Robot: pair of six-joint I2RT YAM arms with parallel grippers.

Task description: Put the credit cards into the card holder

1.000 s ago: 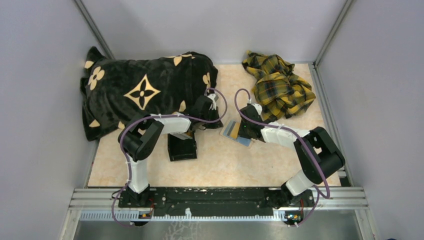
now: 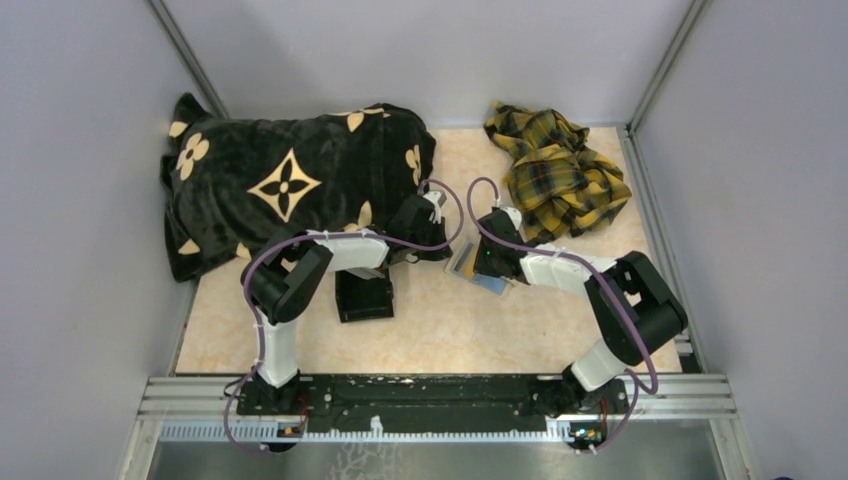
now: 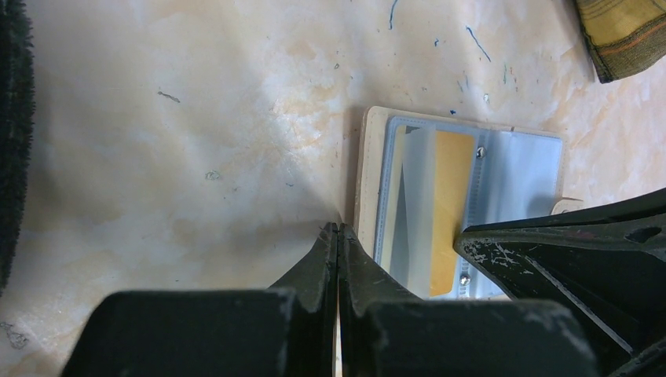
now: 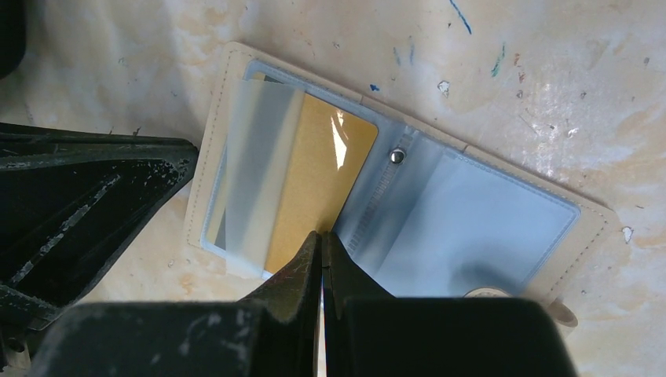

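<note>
The card holder (image 2: 491,284) lies spread open on the table, light blue inside with a beige border. In the right wrist view, a gold card (image 4: 326,169) sits in its left half, partly covered by a pale translucent strip (image 4: 263,169). My right gripper is shut, its tips over the gold card's lower edge, nothing visible between them. Just outside the holder's left border, my left gripper is also shut, with nothing showing between its fingers. Whether its tips touch the border I cannot tell.
An open black box (image 2: 365,298) stands below the left forearm, its upper part hidden. A dark patterned blanket (image 2: 285,185) fills the back left, and a yellow-black plaid cloth (image 2: 565,175) lies at the back right. The front middle of the table is clear.
Over the last second my left gripper has shifted a little to the right, and the holder has slid slightly the same way. My right arm has hardly moved.
</note>
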